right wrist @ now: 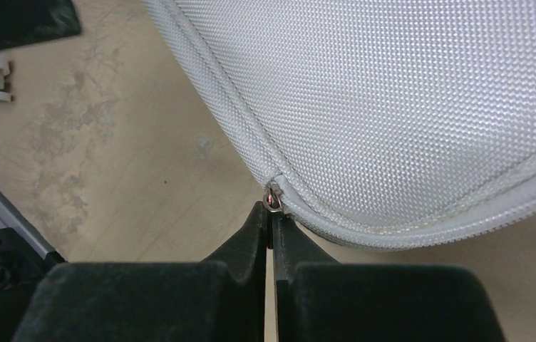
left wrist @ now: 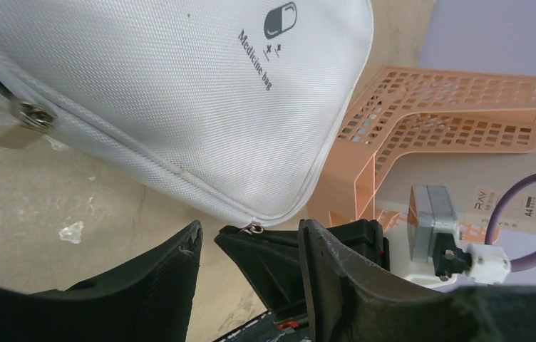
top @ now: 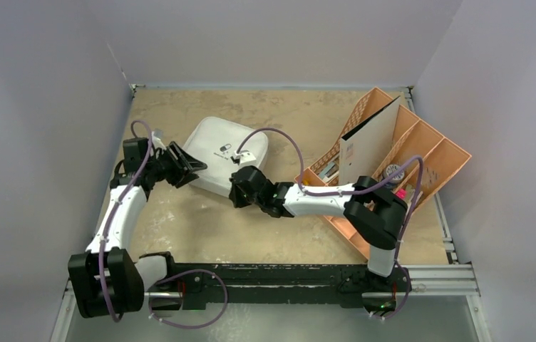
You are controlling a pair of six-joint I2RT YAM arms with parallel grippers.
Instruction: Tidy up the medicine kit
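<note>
A white zippered medicine bag (top: 215, 142) lies at the middle left of the board. My right gripper is shut at a metal ring at the bag's front corner, seemingly on that zipper pull. My left gripper stands open, with its fingers above the bag's near left side and nothing held. In the left wrist view a second zipper pull (left wrist: 23, 128) hangs free at the bag's left, and the right gripper sits at the bag's corner beyond my left fingers.
An orange organizer (top: 450, 160) with a white board, a clock and small items fills the right side, partly behind my right arm. The board's back and near-left areas are clear.
</note>
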